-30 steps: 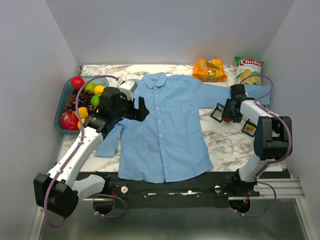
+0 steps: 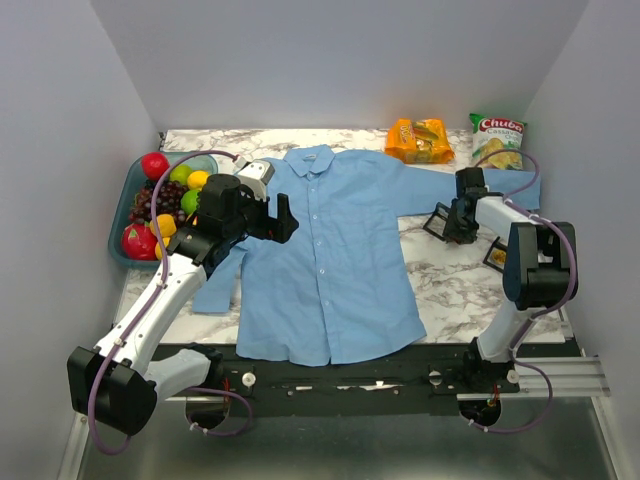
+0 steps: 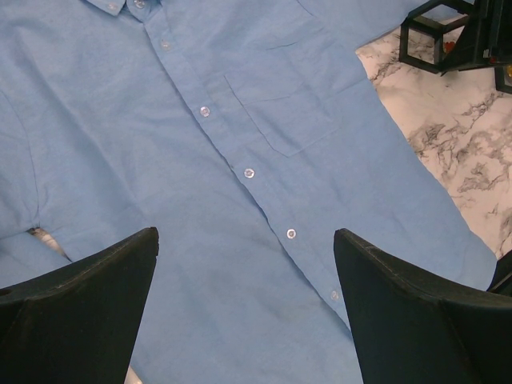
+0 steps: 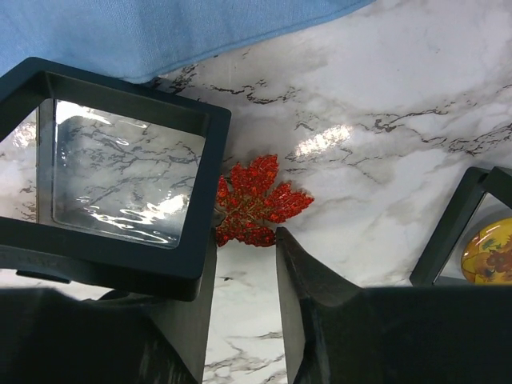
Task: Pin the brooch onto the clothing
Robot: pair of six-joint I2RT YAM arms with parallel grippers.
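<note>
A blue shirt (image 2: pixel 320 270) lies spread on the marble table. The brooch (image 4: pixel 260 204), a red glittery leaf, lies beside a black frame (image 4: pixel 160 260) with a clear film across it at the right. My right gripper is over it, fingertips at the leaf's lower edge, part open; whether it grips the leaf I cannot tell. My left gripper hangs open over the shirt's left part, with only cloth visible below its fingers.
A second frame (image 4: pixel 452 228) with a yellow item is at the right. A fruit basket (image 2: pixel 128 195) stands left; two snack bags (image 2: pixel 418 140) lie at the back.
The right arm has moved slightly left over the brooch and frame. The left arm and shirt have not moved.
</note>
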